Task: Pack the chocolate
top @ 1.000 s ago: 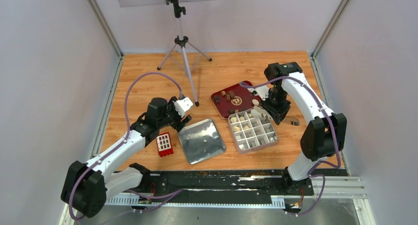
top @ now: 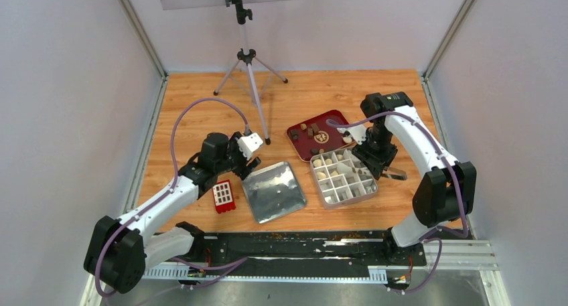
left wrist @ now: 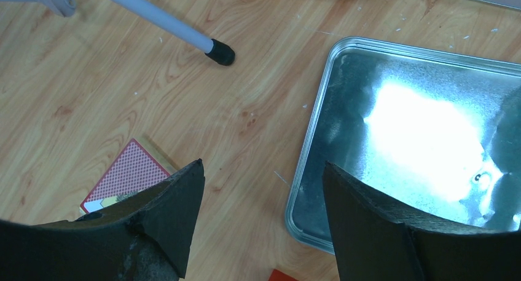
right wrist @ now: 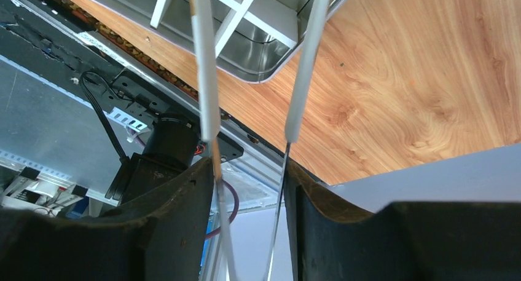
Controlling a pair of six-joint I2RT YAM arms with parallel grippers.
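Observation:
A grey box with white dividers [top: 328, 191] holds pale chocolates in some compartments. Right of it, my right gripper [top: 378, 167] grips long tongs by the handles; in the right wrist view the tong arms [right wrist: 301, 90] with white tips stand apart over the box's edge, nothing clearly between them. The red tray [top: 301, 142] behind holds several brown and pale chocolates. My left gripper [top: 251, 165] stands open and empty above the left side of the metal tray [top: 274, 192], as the left wrist view also shows.
A tripod [top: 258, 105] stands at the back middle. A small red box with a white grid [top: 224, 204] lies front left. Bare table is free at the far left and back right.
The right arm and gripper have shifted slightly toward the front right, the tongs moving with them. The left arm has not moved.

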